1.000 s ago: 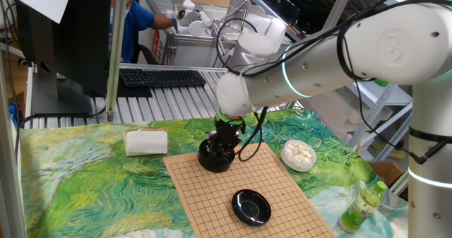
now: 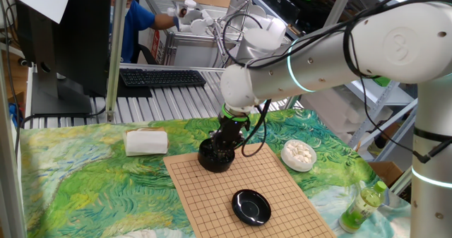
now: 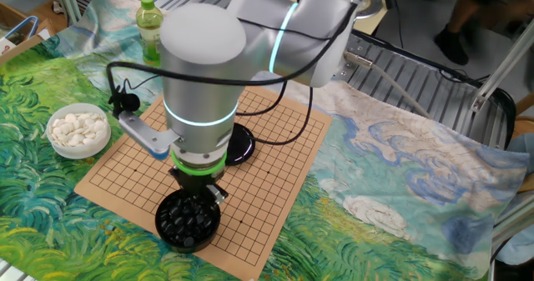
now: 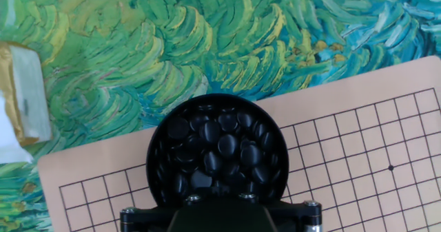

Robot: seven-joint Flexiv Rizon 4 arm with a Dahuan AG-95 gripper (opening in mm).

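A round black bowl full of glossy black stones sits over one edge of the tan gridded board. My gripper points down at this bowl, its tip end at or just over the rim in exterior view 1. In exterior view 2 the gripper overlaps the bowl's edge nearest the arm. Its dark linkage spreads along the bottom of the wrist view, and the fingertips blend into the black stones, so neither the finger gap nor anything in it can be made out. A shallow black dish rests elsewhere on the board.
A whitish bowl of white stones stands off the board, on the painted cloth. Near one corner is a green bottle. A white packet lies on the cloth on the other side. Much of the board's grid is bare.
In exterior view 1, the arm's wrist and gripper are slightly further right and up than about a second ago. The bowls, dish and board have stayed put.
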